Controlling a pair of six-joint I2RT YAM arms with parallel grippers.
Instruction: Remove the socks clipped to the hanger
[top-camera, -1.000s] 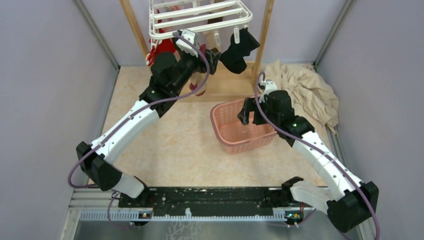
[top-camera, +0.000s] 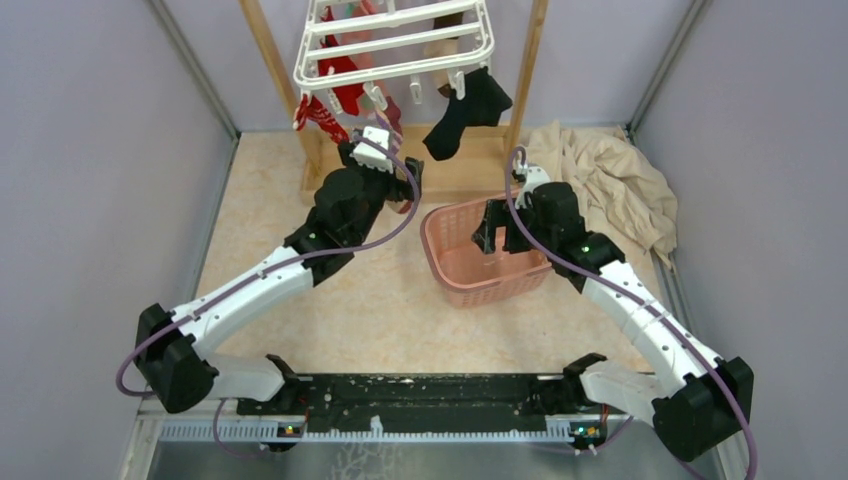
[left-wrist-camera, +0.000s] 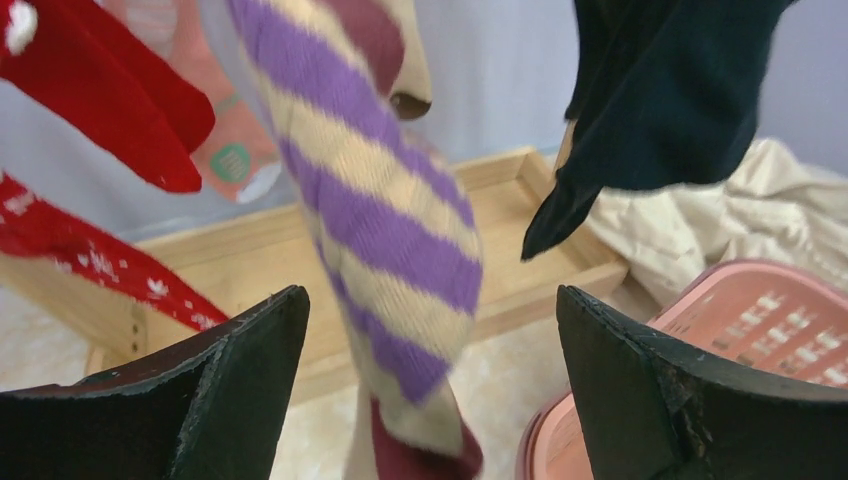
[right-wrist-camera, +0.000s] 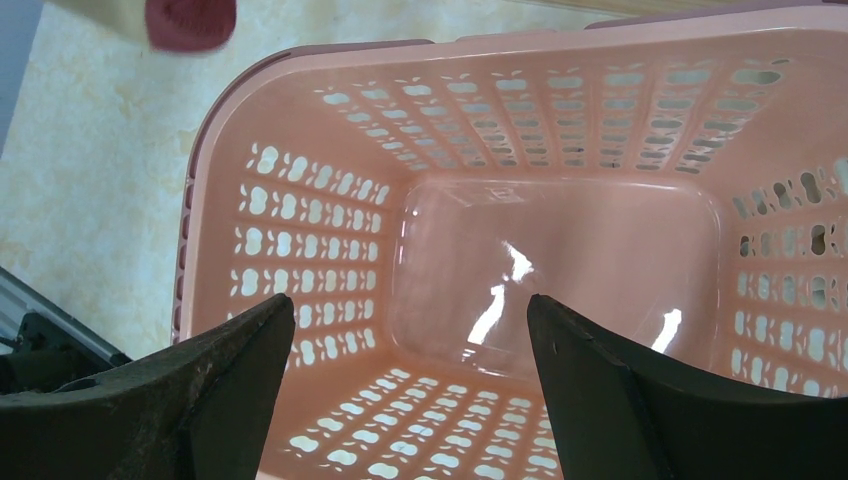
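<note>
A white hanger (top-camera: 400, 40) with clips hangs at the top of the top view, several socks dangling from it. In the left wrist view a purple-and-cream striped sock (left-wrist-camera: 380, 220) hangs between the spread fingers of my left gripper, blurred and not gripped. Red socks (left-wrist-camera: 110, 90) hang to its left, and a dark sock (left-wrist-camera: 660, 110) to its right. My right gripper is over the pink basket (right-wrist-camera: 290, 90), its fingers apart with nothing between them. A maroon sock tip (right-wrist-camera: 190, 20) shows at the top of the right wrist view.
The basket looks empty inside. A beige cloth (top-camera: 605, 190) lies crumpled at the back right. A wooden stand (top-camera: 470, 180) holds the hanger from behind. The table in front of the left arm is clear.
My left gripper has come down and toward the near side, below the hanger. The hanger and its socks have swung a little. The right arm has barely moved.
</note>
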